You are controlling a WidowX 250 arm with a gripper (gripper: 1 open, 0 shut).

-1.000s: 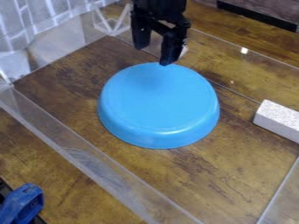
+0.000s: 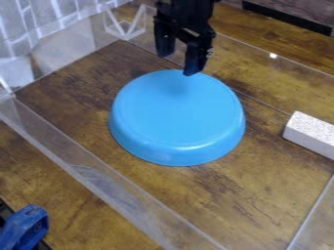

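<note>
My black gripper [image 2: 181,57] hangs at the top centre, just behind and above a large blue round dish [image 2: 174,113], which appears upside down on the wooden surface. Two dark fingers point down near the dish's far rim. They do not hold anything.
A white block [image 2: 311,133] lies at the right. A blue object [image 2: 21,231] sits at the lower left, outside the clear-walled enclosure. A crumpled whitish curtain or sheet [image 2: 59,24] is at the upper left. The wood left of and below the dish is bare.
The gripper has shifted a little to the right and changed its angle slightly. The dish and white block have not visibly moved.
</note>
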